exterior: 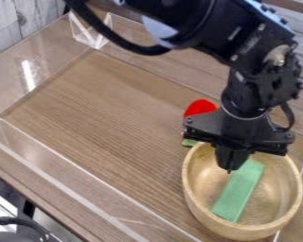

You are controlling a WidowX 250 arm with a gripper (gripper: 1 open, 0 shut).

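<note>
The black gripper (230, 151) hangs over the rear rim of a round wooden bowl (197, 196); its fingertips are small and dark, and whether anything is between them is hard to see. Inside the bowl lies a green oblong block (238, 192), below and in front of the fingertips. A red object (199, 112) sits on the wooden table behind the gripper, partly hidden by it, with a bit of green beneath it.
The wooden table (91, 132) is bare across the left and middle. A clear object (91, 26) stands at the back left. The table's front edge and some dark cables are at the bottom left.
</note>
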